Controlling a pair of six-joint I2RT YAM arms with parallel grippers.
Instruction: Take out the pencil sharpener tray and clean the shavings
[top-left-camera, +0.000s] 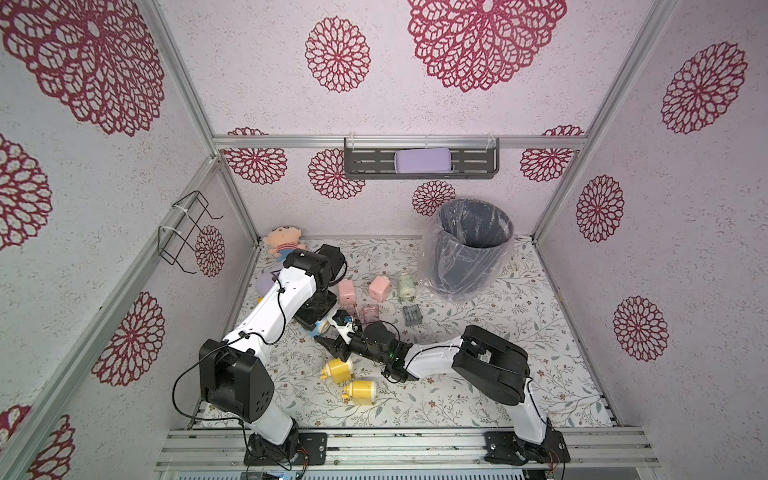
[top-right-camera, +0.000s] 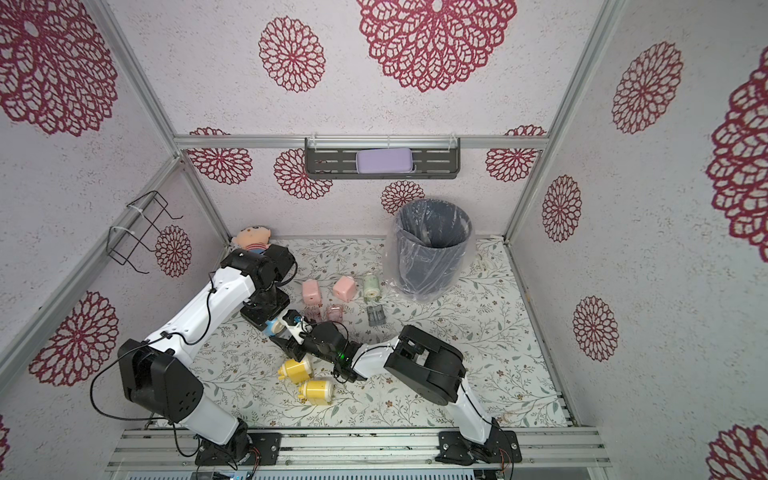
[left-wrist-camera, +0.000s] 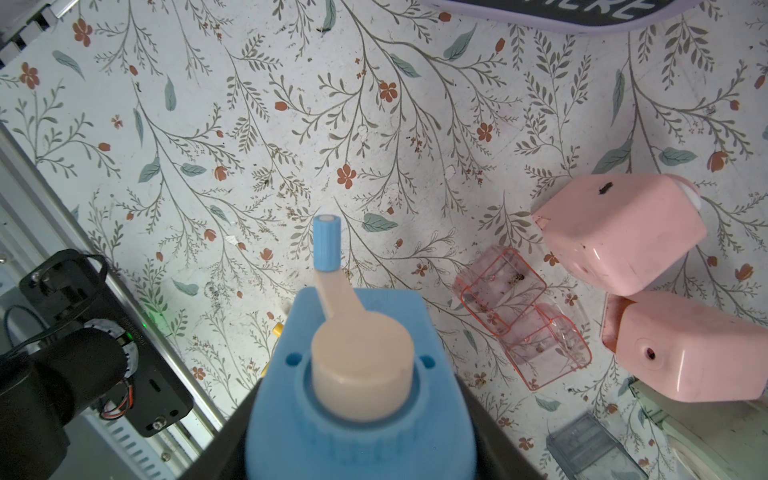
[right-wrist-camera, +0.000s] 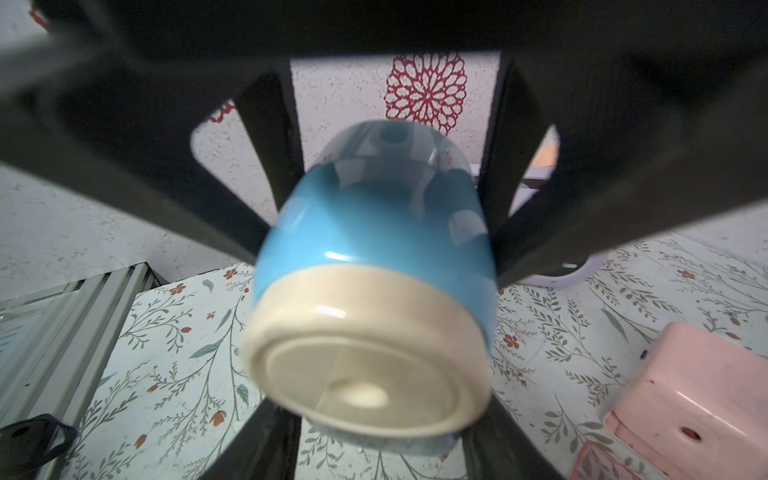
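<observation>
A blue sharpener (left-wrist-camera: 360, 448) with a cream crank fills the bottom of the left wrist view. My left gripper (top-left-camera: 318, 321) is shut on it, its fingers (right-wrist-camera: 280, 136) along the sides in the right wrist view. There, the cream-ringed end (right-wrist-camera: 364, 376) faces the camera. Below that ring, a grey-blue strip (right-wrist-camera: 384, 445) lies between the fingers of my right gripper. Those fingers (right-wrist-camera: 273, 444) are dark, blurred and apart; whether they touch the strip is unclear. Pink clear trays (left-wrist-camera: 520, 316) and a grey tray (left-wrist-camera: 592, 448) lie loose on the table.
Pink sharpeners (top-left-camera: 379, 288) and a green one (top-left-camera: 406, 286) stand beyond the grippers. Two yellow sharpeners (top-left-camera: 340, 369) lie in front. A bag-lined bin (top-left-camera: 440, 264) stands at the back right; the right front table is fairly clear.
</observation>
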